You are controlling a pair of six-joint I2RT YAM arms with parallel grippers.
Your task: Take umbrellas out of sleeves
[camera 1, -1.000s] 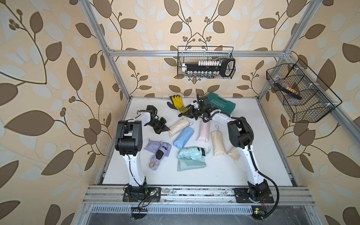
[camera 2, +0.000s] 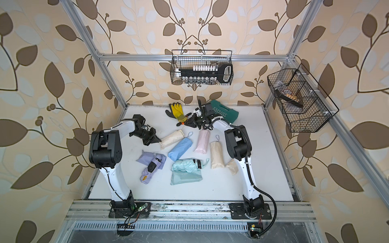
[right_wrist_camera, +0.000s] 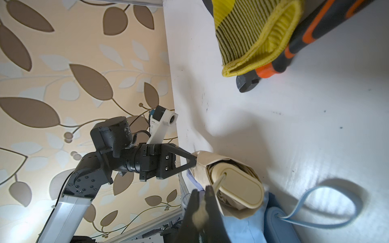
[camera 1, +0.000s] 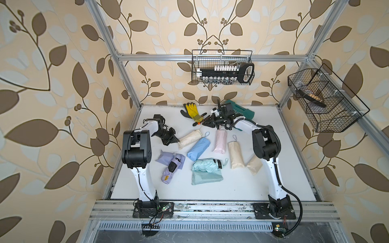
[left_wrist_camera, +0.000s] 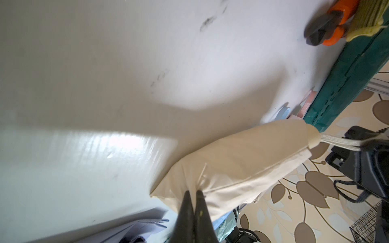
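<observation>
A cream sleeved umbrella (camera 1: 189, 138) lies at the middle left; in the right wrist view its open end shows a cream handle (right_wrist_camera: 237, 186) and cord. My left gripper is shut at the sleeve's closed end, its tips against or pinching a fold of fabric. My right gripper is shut at the handle end, by the pale cord; whether the cord is between its tips is hard to tell. Blue (camera 1: 198, 147), pink (camera 1: 220, 141) and beige (camera 1: 235, 156) sleeved umbrellas lie nearby. Lavender (camera 1: 170, 172) and mint (camera 1: 206, 166) umbrellas lie on fabric at the front.
Yellow gloves (camera 1: 191, 111), orange-black pliers (right_wrist_camera: 267, 70) and a green case (camera 1: 243, 113) stand at the back. Wire baskets (camera 1: 222, 66) hang on the back and right walls. Bare table (camera 1: 141, 186) shows along the front and edges.
My left gripper has drawn to the left, and the cream umbrella's lower end has shifted left with it. The right gripper has moved slightly right.
</observation>
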